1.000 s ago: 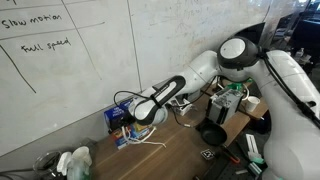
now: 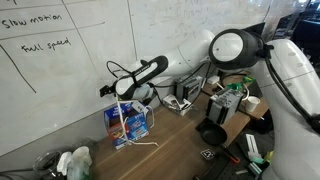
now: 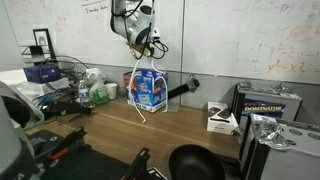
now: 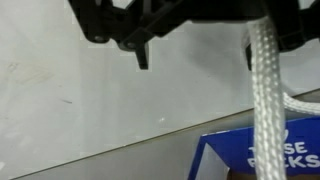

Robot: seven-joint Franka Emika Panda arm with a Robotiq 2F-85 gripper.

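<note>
My gripper (image 2: 110,91) is up by the whiteboard, above a blue box (image 2: 122,112) standing on the wooden table. In the wrist view the gripper is open, its left finger (image 4: 142,52) clear of anything. A white braided rope (image 4: 266,105) passes close by the right finger and hides part of it; how it is caught there I cannot tell. Exterior view 2 shows strands of the rope (image 3: 132,84) hanging from the gripper (image 3: 150,50) in front of the box (image 3: 153,90). The rope's lower end lies on the table.
A black pan (image 3: 196,160) sits near the front of the table. A small white box (image 3: 221,118) and a silver toaster (image 3: 262,104) stand to the right. Bottles (image 3: 84,94) and clutter fill the left end. Bare tabletop (image 3: 120,134) lies before the blue box.
A second ago my gripper was lower, at the blue box. It has risen above the box, and the rope is drawn up with it into hanging strands.
</note>
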